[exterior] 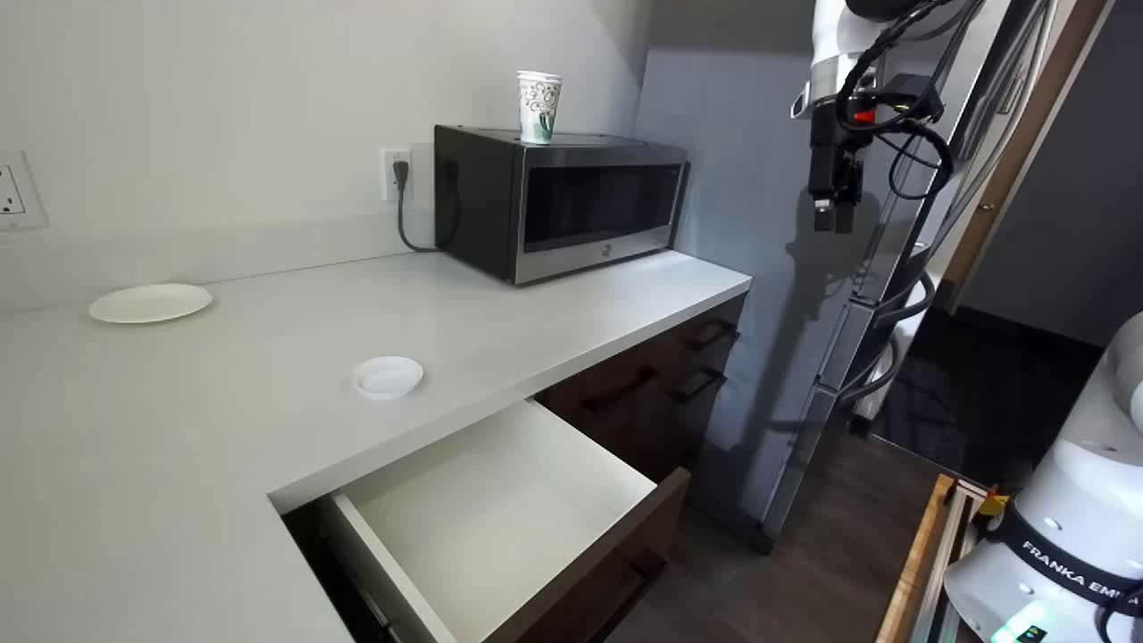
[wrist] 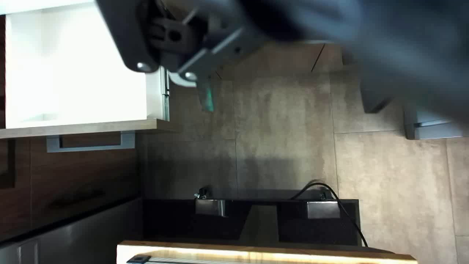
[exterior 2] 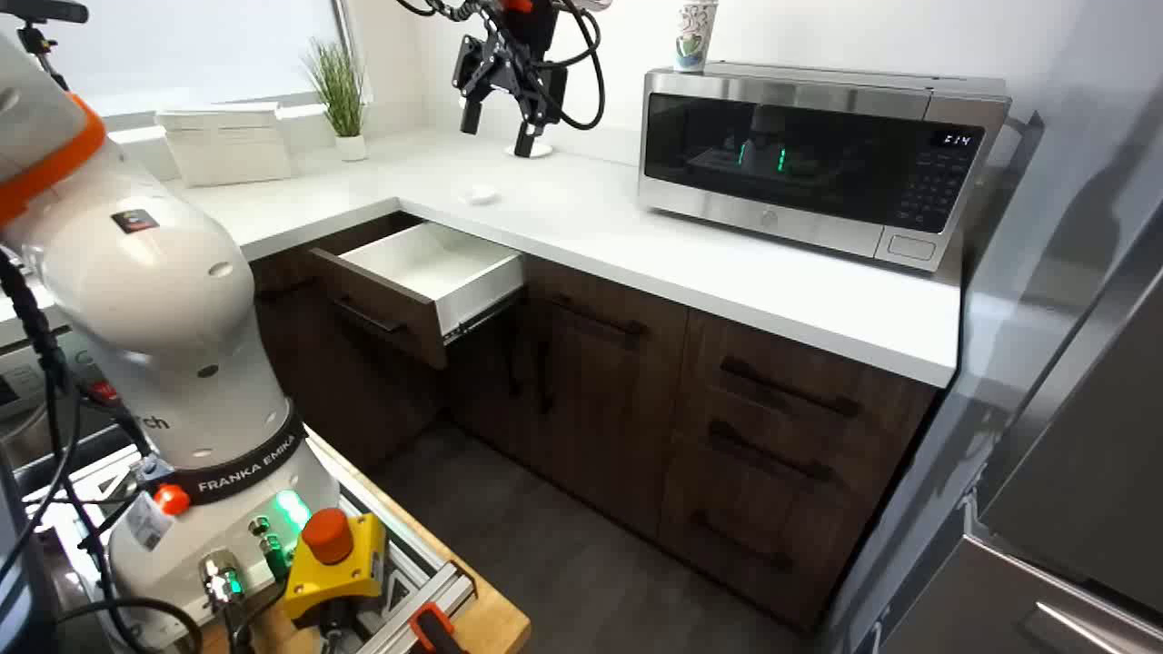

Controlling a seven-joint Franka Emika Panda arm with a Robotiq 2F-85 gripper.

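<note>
Raised in the air, my gripper (exterior 2: pixel 498 131) stands open, its two fingers apart and nothing between them. In the first exterior view the same gripper (exterior: pixel 833 218) hangs in front of the fridge, seen nearly edge-on. The wrist view looks down past the gripper's blurred fingers to the floor. Pulled out and apparently empty is a white-lined drawer (exterior: pixel 504 504) under the counter. On the countertop lie a small white dish (exterior: pixel 387 376) and, farther back, a white plate (exterior: pixel 150 304). Patterned paper cups (exterior: pixel 538 107), stacked, stand on top of the microwave (exterior: pixel 600 204).
The counter (exterior: pixel 268 375) is mostly bare around the dishes. A fridge (exterior: pixel 729 268) closes off one end. A potted plant (exterior 2: pixel 349 145) and a white board-like item (exterior 2: pixel 223 145) stand by the window. The drawer's front (exterior 2: pixel 376 305) juts out into the floor space.
</note>
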